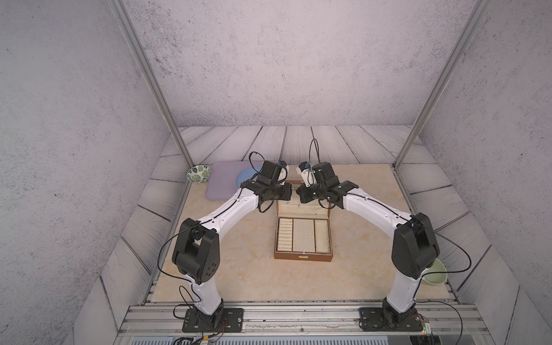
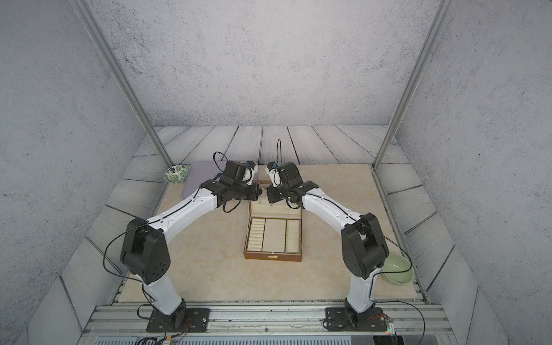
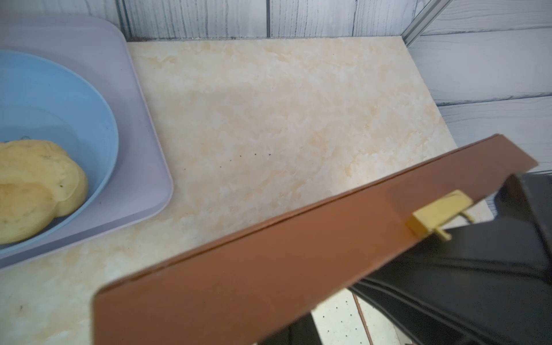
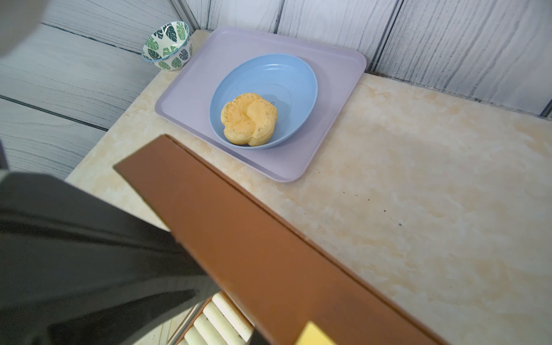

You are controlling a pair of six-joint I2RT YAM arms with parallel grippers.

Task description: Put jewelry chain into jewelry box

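The brown jewelry box (image 1: 303,257) stands open in the middle of the table, its lid raised at the back. Its cream compartments (image 2: 274,234) look empty from above; no chain can be made out in any view. My left gripper (image 1: 289,191) and right gripper (image 1: 300,195) face each other closely over the cream inside of the lid. Both look shut, with nothing discernible between their fingers. In the left wrist view, the lid's brown edge (image 3: 247,253) with its brass clasp (image 3: 440,214) hides most of the fingers; the lid edge (image 4: 253,241) also crosses the right wrist view.
A lilac tray (image 4: 330,123) bears a blue plate (image 4: 290,86) with a bread roll (image 4: 248,119) at the back left. Beside it stands a leaf-patterned bowl (image 4: 169,46). A green bowl (image 2: 398,269) sits at the front right. Table around the box is clear.
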